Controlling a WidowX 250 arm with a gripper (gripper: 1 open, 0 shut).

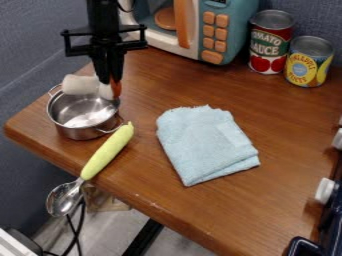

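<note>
My black gripper (110,72) reaches down over a steel pot (84,117) at the table's left edge. A white cylindrical item (79,84) is held in my gripper over the pot's back, and a reddish-orange item (115,90) shows just below the fingertips. A yellow-handled spoon (104,155) lies in front of the pot, its steel head out over the table's edge.
A folded light-blue cloth (206,146) lies mid-table. A teal toy microwave (225,35) stands at the back, beside a tomato sauce can (269,45) and a yellow can (307,65). A dark appliance with white knobs borders the right.
</note>
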